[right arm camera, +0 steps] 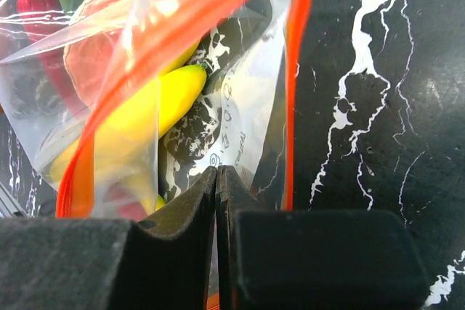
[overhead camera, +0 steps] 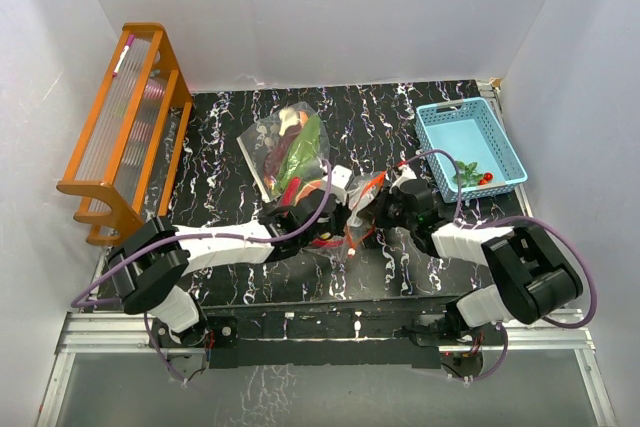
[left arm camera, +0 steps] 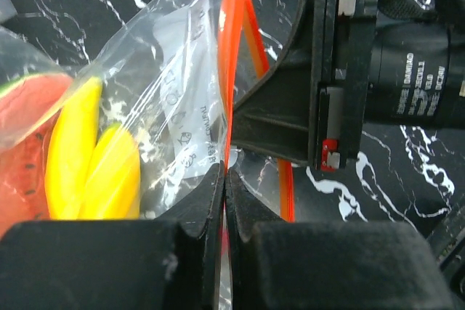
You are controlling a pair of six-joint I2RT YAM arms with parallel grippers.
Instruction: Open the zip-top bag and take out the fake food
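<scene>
The zip top bag (left arm camera: 167, 78) with orange zip edges lies at the table centre, holding fake yellow vegetables (left arm camera: 73, 150), a watermelon slice (left arm camera: 25, 165) and other pieces. My left gripper is shut on one orange-edged side of the bag. My right gripper is shut inside the bag's mouth, between the two orange edges, apparently on clear plastic; what exactly is between its tips is hard to see. A second bag (overhead camera: 280, 147) with fake food lies behind.
A blue basket (overhead camera: 460, 127) with small greens and red pieces stands at the back right. A wooden rack (overhead camera: 120, 167) stands on the left. Marble-patterned table shows around the bag.
</scene>
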